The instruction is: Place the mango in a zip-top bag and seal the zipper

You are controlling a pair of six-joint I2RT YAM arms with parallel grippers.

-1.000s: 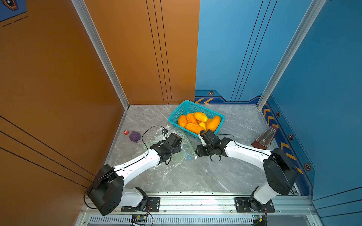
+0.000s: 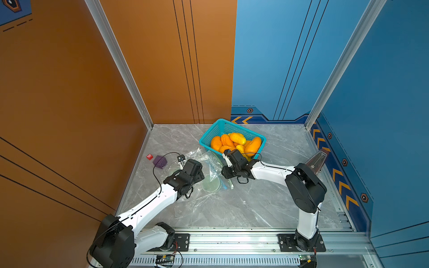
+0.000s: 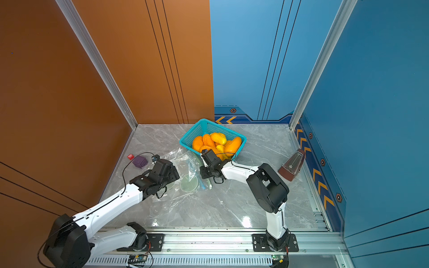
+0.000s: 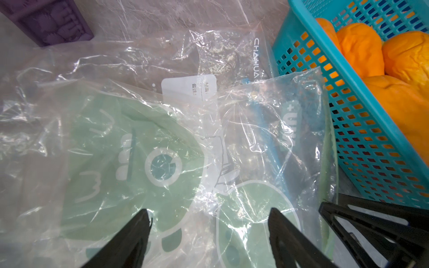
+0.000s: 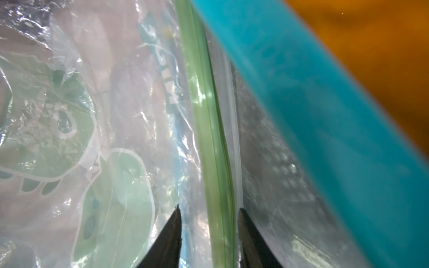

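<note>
A clear zip top bag (image 4: 241, 147) with pale green print lies flat on the table, no mango visible inside it. Along its right edge runs the green zipper strip (image 5: 207, 134). My right gripper is partly open, its two fingers on either side of that strip; whether they touch it is unclear. Over the bag's middle, my left gripper stands open with nothing held. Several orange and yellow mangoes (image 2: 237, 138) sit in the turquoise basket (image 2: 210, 134) behind the bag.
The basket's near side rises close beside the zipper and my right gripper. A purple block (image 2: 160, 161) and a small red cube (image 2: 149, 156) lie to the left. A brown and clear object (image 3: 292, 164) stands at far right. The front right table is bare.
My right gripper has moved left and slightly back, from beside the bag's edge to over the zipper strip. The left arm has shifted to the left across the bag.
</note>
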